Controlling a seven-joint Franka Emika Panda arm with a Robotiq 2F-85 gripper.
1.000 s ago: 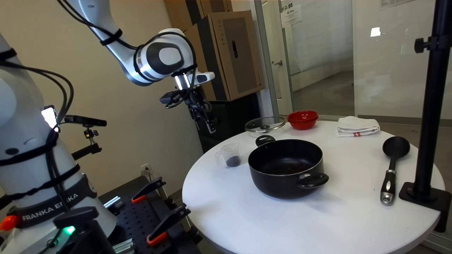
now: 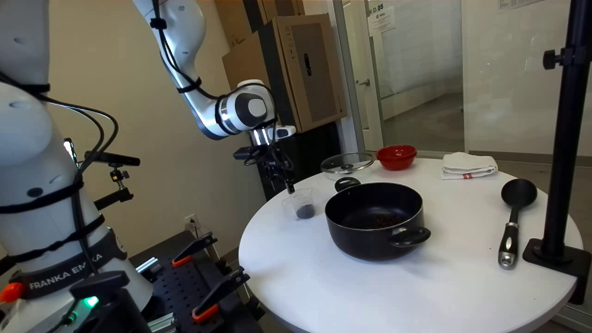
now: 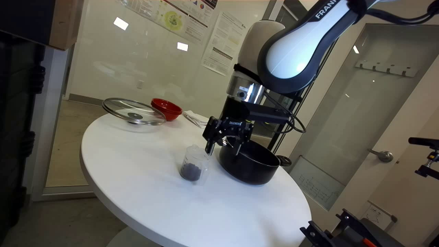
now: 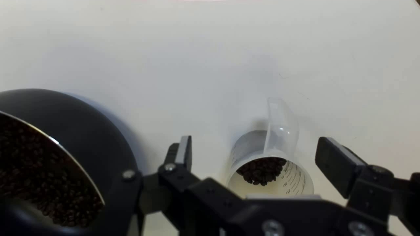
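A clear measuring cup [image 2: 299, 203] with a handle stands upright on the white table [image 2: 311, 277], left of a black pot. Dark beans [image 4: 262, 169] fill its lower part. My gripper is open, and in the wrist view the cup shows between its spread fingers, below them. Nothing is held. In the second exterior view the gripper [image 3: 223, 149] hangs just above and beside the cup [image 3: 193, 164]. The black pot [image 2: 373, 241] is uncovered and holds more beans [image 4: 43, 177], seen at the left of the wrist view.
Toward the back lie a glass lid [image 2: 347, 162], red bowls [image 2: 396, 158] and a folded white towel [image 2: 469, 166]. A black ladle [image 2: 513, 222] lies at the right by a black post [image 2: 560, 138]. The table's front is clear.
The arm has moved lower and to the right in the first exterior view, bringing my gripper down close to the cup. The cup and pot have stayed in place.
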